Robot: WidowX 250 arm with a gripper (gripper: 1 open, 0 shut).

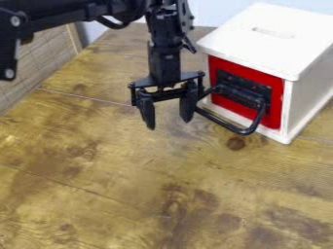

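Note:
My black gripper (168, 114) hangs open over the wooden table, its two fingers apart with nothing seen between them. It is just left of a white box-shaped appliance (270, 39) with a red front (272, 87). A black bar handle (228, 124) sits at that front, sticking outward over the table, close to the right of my gripper.
The wooden table (130, 195) is clear in the front and on the left. A tiled panel (26, 68) runs along the left edge. A dark knot marks the table beside the handle.

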